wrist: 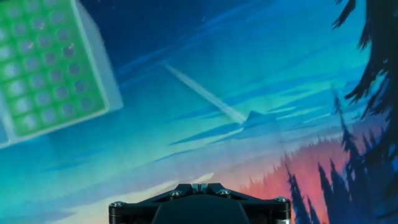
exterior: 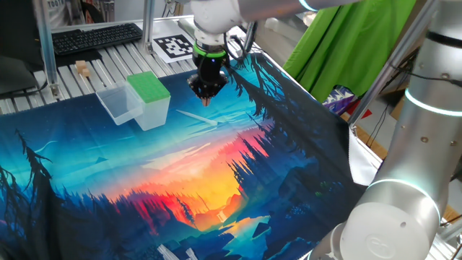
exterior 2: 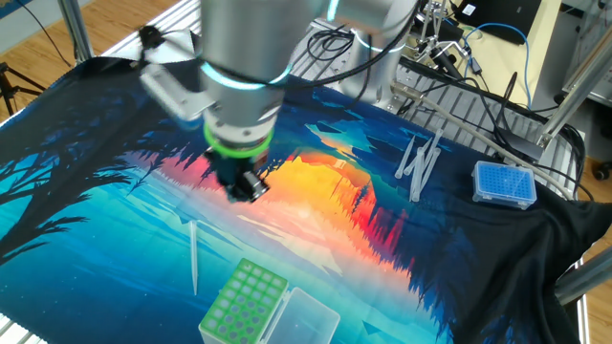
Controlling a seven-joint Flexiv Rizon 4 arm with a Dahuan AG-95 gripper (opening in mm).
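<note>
A pale, slender pipette tip (wrist: 208, 94) lies on the printed cloth, apart from the green-topped tip box (exterior: 149, 87). The box's holed green rack (wrist: 46, 68) fills the upper left of the wrist view. Above the cloth, near the far edge in exterior view 1, hangs my gripper (exterior: 206, 100). Its black fingers come together at the bottom of the wrist view, and nothing shows between them. Exterior view 2 has the same gripper (exterior 2: 251, 189) blurred, with the loose tip (exterior 2: 194, 258) nearer that camera.
The box's clear lid (exterior: 119, 105) stands open beside it. Several pale, slender pieces (exterior 2: 419, 167) lie together, with a blue rack box (exterior 2: 504, 184) near them. Behind the cloth are a keyboard (exterior: 97, 38) and a printed marker (exterior: 177, 48). The cloth's middle is clear.
</note>
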